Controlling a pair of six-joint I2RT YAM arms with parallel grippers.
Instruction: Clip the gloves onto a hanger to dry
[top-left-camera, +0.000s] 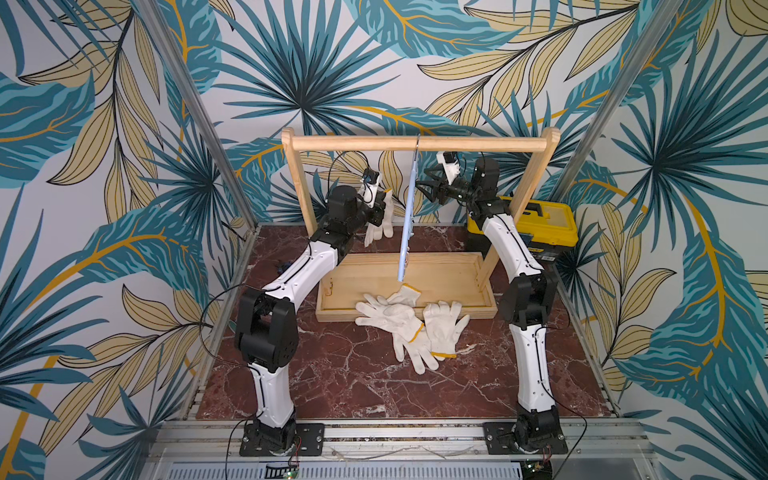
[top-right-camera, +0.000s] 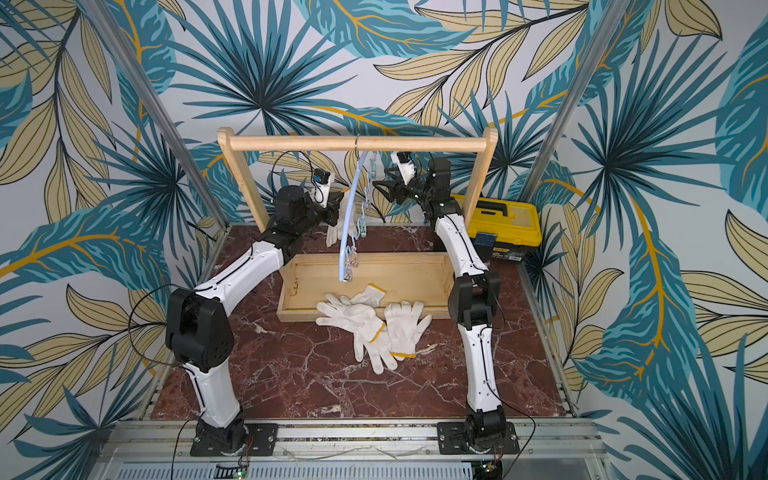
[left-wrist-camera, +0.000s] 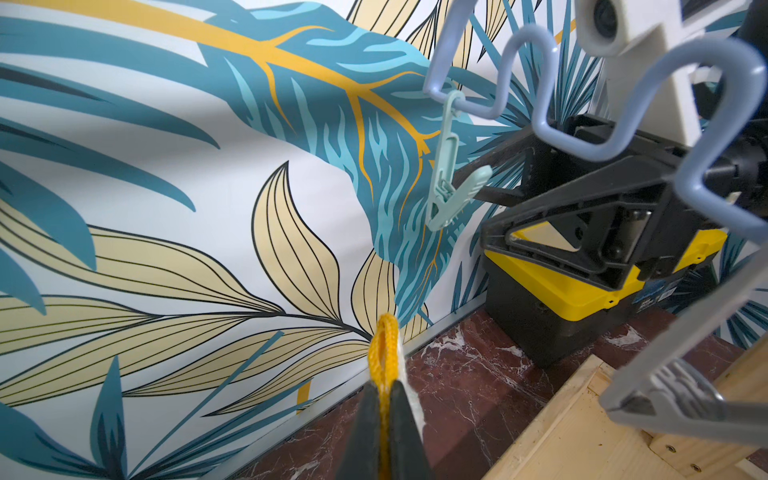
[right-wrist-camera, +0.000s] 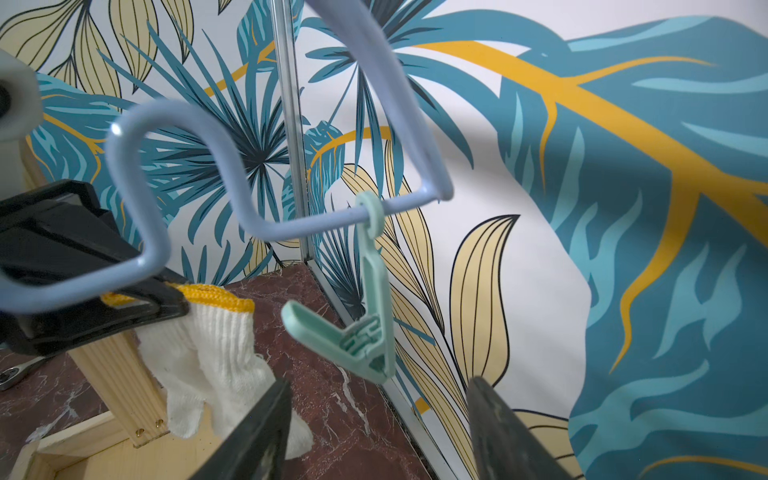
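A light blue hanger (top-left-camera: 409, 216) hangs from the wooden rack's top bar. From its far end dangles a mint clip, also seen in the left wrist view. Pinched by its yellow cuff, a white glove (right-wrist-camera: 232, 360) hangs from my left gripper, which is shut on that edge left of the hanger. On the hanger's other side my right gripper stands open, nothing between its fingers; the clip hangs just beyond and above them. Below, several white gloves (top-left-camera: 394, 317) lie piled at the wooden tray's front edge.
The wooden rack (top-left-camera: 360, 144) straddles a shallow wooden tray (top-left-camera: 352, 313), its posts close to both arms. A yellow and black toolbox (top-left-camera: 552, 224) stands at the back right. The front of the marble table (top-left-camera: 336, 380) is clear.
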